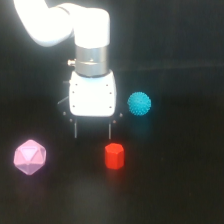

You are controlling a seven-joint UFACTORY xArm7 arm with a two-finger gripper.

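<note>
My gripper [93, 131] hangs from the white arm [92, 30] left of centre, its thin dark fingers apart and nothing between them. A red hexagonal block [115, 156] sits on the dark surface just nearer the camera than the fingertips and slightly to their right. The pink faceted solid [30, 157] lies farther left. To the right of the gripper, a blue studded ball [139, 104] is in view, apart from the fingers.
The dark surface [175, 185] is bare across the right side and the front. The three objects stand well apart from one another. The dark surface's edges are hard to make out in the dark background.
</note>
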